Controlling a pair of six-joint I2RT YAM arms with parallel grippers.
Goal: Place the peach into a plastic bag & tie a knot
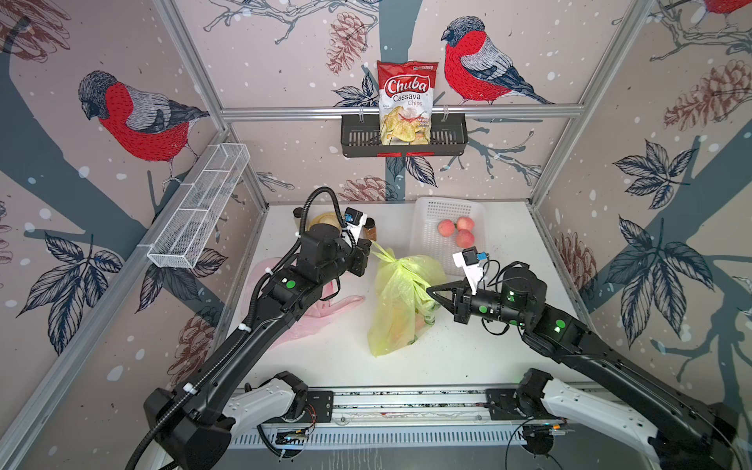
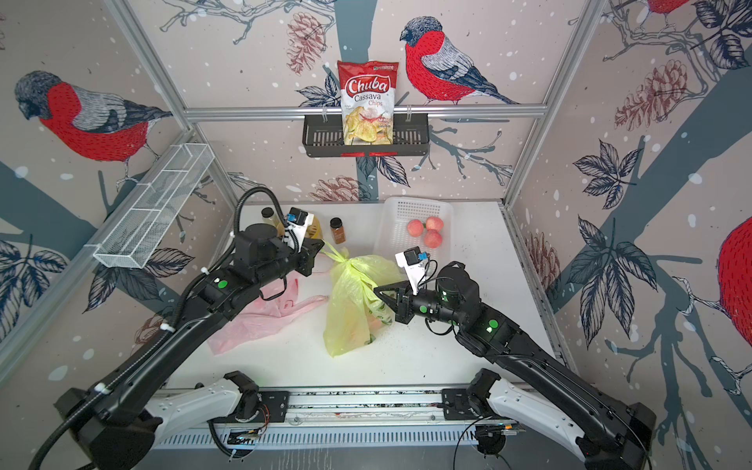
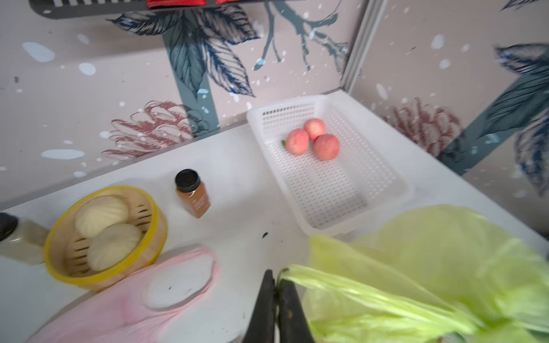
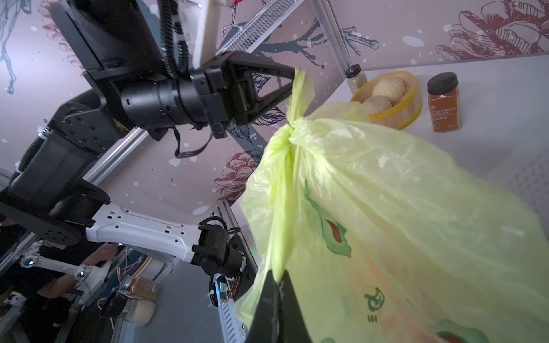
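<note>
A yellow-green plastic bag with avocado prints hangs between both grippers, its top gathered in a twisted knot, something pinkish showing through below. My left gripper is shut on one thin end of the bag, pulling it up and left. My right gripper is shut on the other strand, to the bag's right. Three peaches sit in a white basket at the back right.
A pink bag lies at left. A steamer with buns and spice jars stand behind it. A chips bag sits on the rear shelf. The front right table is clear.
</note>
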